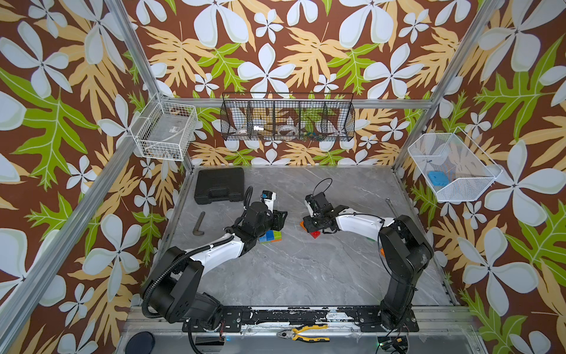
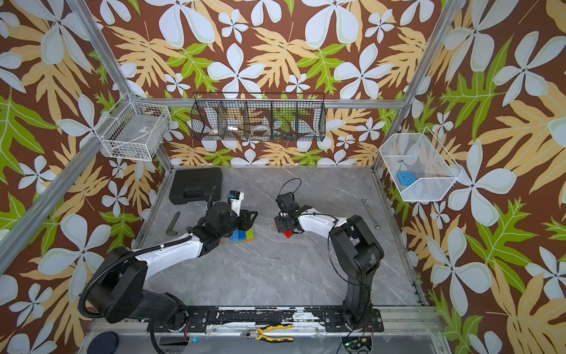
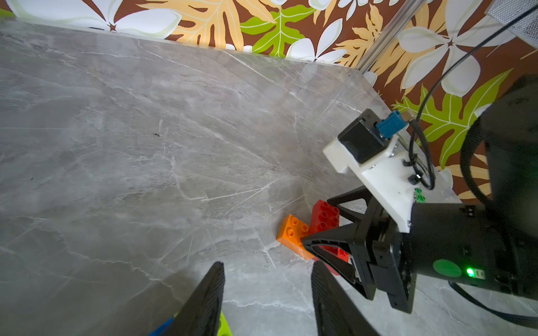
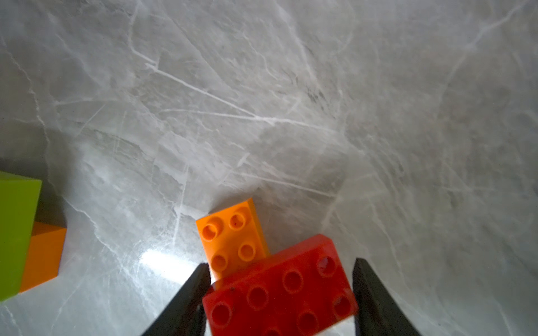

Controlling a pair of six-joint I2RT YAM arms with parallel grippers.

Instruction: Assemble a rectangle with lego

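Observation:
A red brick [image 4: 283, 294] with several studs is held between the fingers of my right gripper, which is shut on it. In the right wrist view it covers part of an orange brick [image 4: 232, 232] on the table; whether the two are joined, I cannot tell. More red shows below the held brick in the left wrist view. My left gripper stands open and empty, left of those bricks. Just below it in the top left view lies a group with a blue brick [image 1: 269, 235], a green brick [image 1: 277, 234] and orange underneath.
A black case [image 1: 219, 185] and a hammer-like tool [image 1: 200, 224] lie on the left of the table. A wrench [image 2: 371, 213] lies at the right edge. Orange and green bits show near the right forearm. The front middle of the table is clear.

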